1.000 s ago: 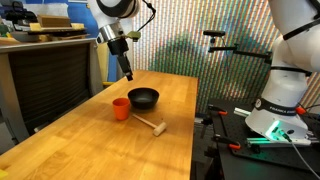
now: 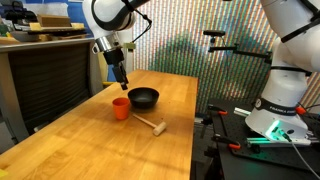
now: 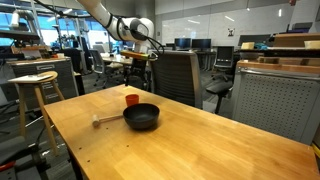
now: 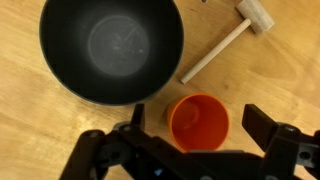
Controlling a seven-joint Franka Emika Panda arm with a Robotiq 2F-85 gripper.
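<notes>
A red cup [image 4: 198, 122] stands upright on the wooden table, its mouth facing up at me in the wrist view. My gripper is open above it, one finger at each side of the cup in that view, and nothing is held. Beside the cup sits a black bowl [image 2: 144, 98], empty inside as the wrist view shows. A small wooden mallet [image 2: 152, 126] lies on the table near both. In exterior view 1 the gripper [image 2: 121, 83] hangs in the air above and behind the cup [image 2: 121, 108], clear of it.
Much of the table [image 3: 210, 147] is bare. Office chairs [image 3: 178, 79] stand behind its far edge. My own white arm [image 2: 277, 118] is mounted off the table's side, at the right of exterior view 1.
Compared with a second ago, my gripper has come lower and shifted slightly left in exterior view 1. The cup, bowl and mallet have stayed put.
</notes>
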